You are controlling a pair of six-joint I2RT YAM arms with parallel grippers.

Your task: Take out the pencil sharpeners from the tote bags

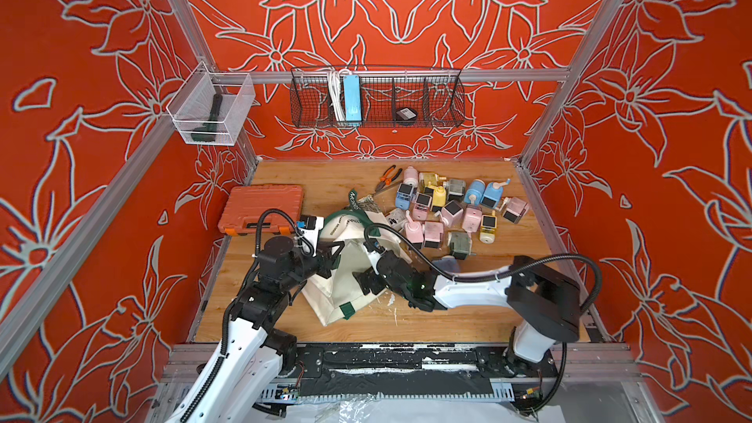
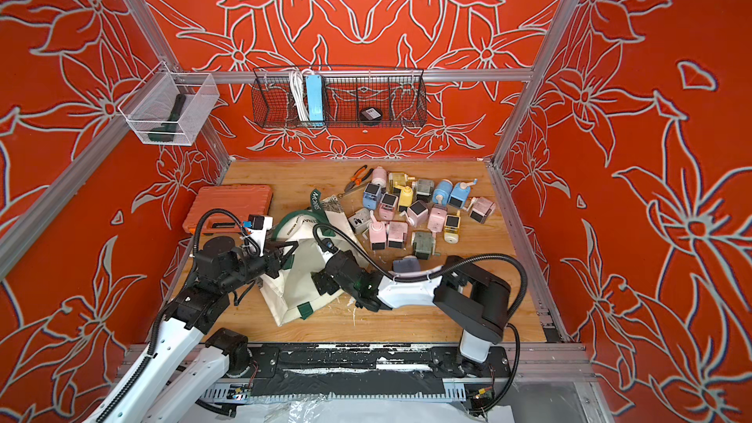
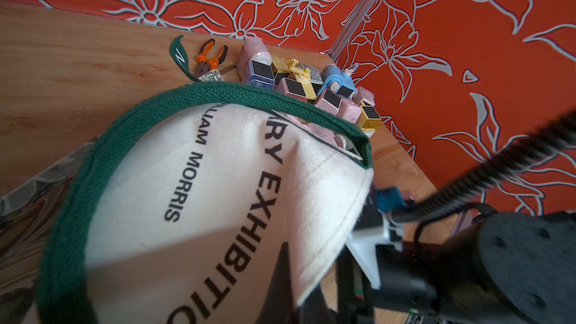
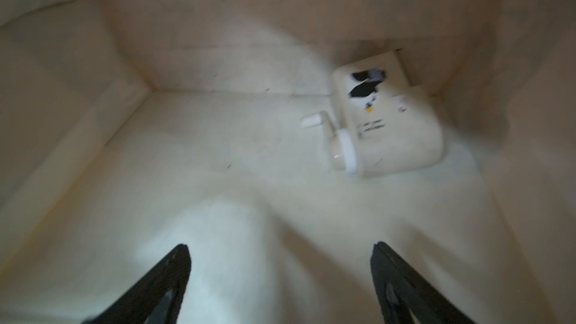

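A cream tote bag (image 1: 321, 297) with green trim lies at the table's centre-left, its printed flap (image 3: 192, 204) filling the left wrist view. My left gripper (image 1: 330, 258) is at the bag's upper left, shut; what is between its fingers is hidden by fabric. My right gripper is open inside the bag, facing a white sharpener (image 4: 390, 123) with a black-and-white picture, lying on its side in the far right corner of the interior. Many pink, blue, yellow and grey sharpeners (image 1: 472, 219) crowd the table right of the bag.
An orange case (image 1: 261, 205) lies at the left, pliers (image 1: 387, 178) at the back. A wire basket (image 1: 427, 98) and a clear bin (image 1: 203, 109) hang above. Bare table shows at the front.
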